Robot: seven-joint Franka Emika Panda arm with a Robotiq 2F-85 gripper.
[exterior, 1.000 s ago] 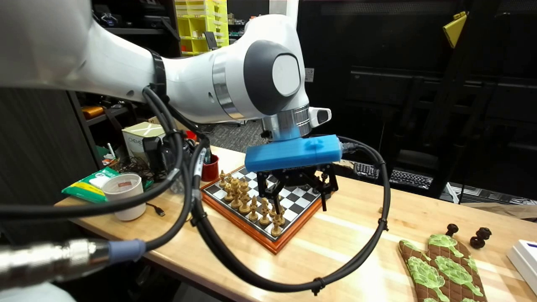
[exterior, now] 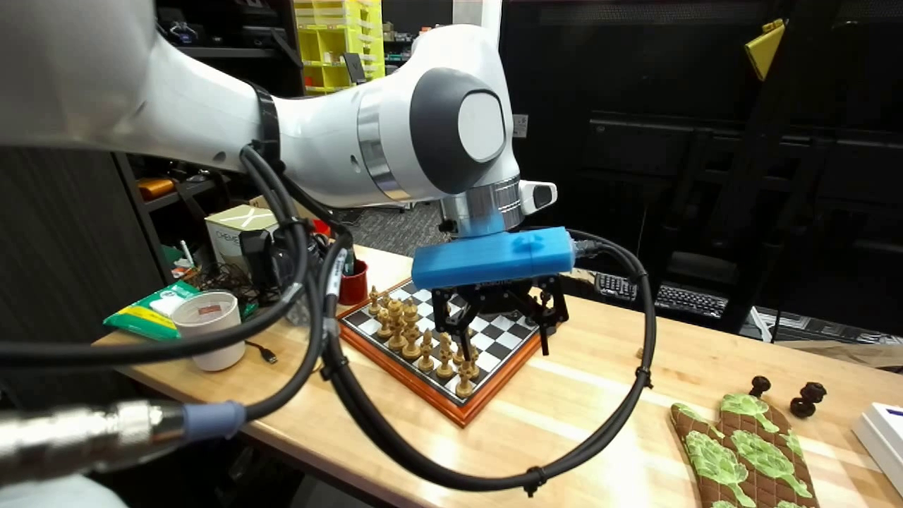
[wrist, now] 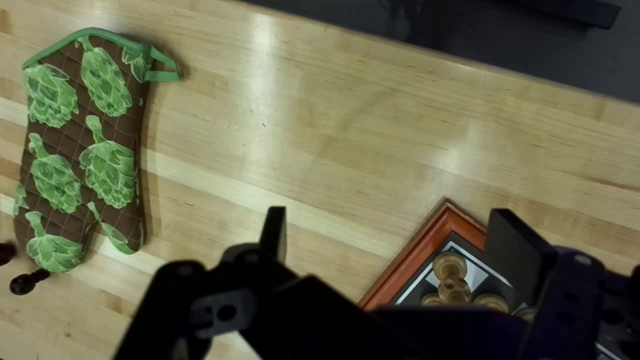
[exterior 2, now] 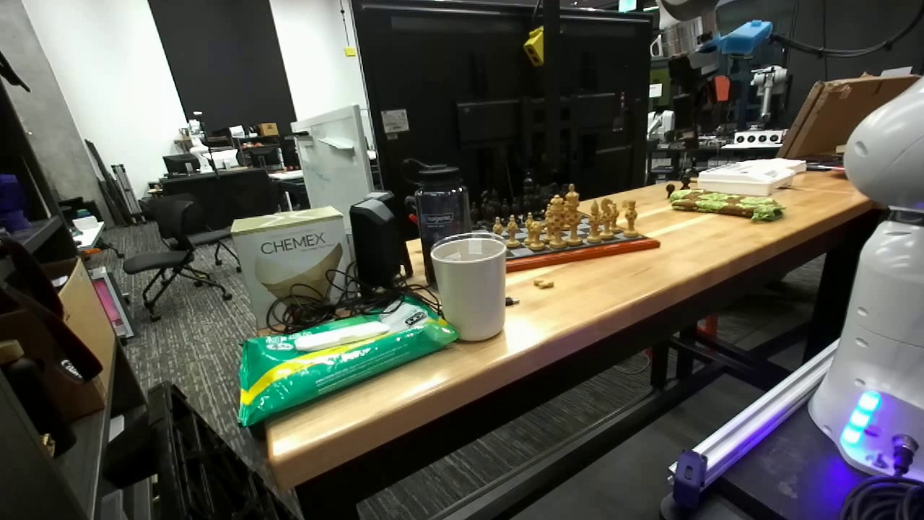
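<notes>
My gripper [exterior: 505, 354] hangs over the near right part of a chessboard [exterior: 508, 378], its fingers wide apart and nothing between them. In the wrist view the two black fingers [wrist: 274, 233] frame bare wood and a corner of the board's red-brown rim [wrist: 414, 255]. Light wooden chess pieces [exterior: 410, 315] stand on the board along its near side. A light piece [wrist: 451, 279] shows near the right finger, clearly below it. Dark pieces [exterior 2: 498, 209] stand at the board's far side, partly hidden by my arm in the first exterior view.
A brown and green oven mitt [wrist: 84, 150] lies right of the board, with dark pieces [exterior: 802, 399] beside it. A white cup [exterior 2: 470, 290], a green wipes pack [exterior 2: 346, 355] and a Chemex box [exterior 2: 290, 260] crowd the left end. Table between board and mitt is mostly clear.
</notes>
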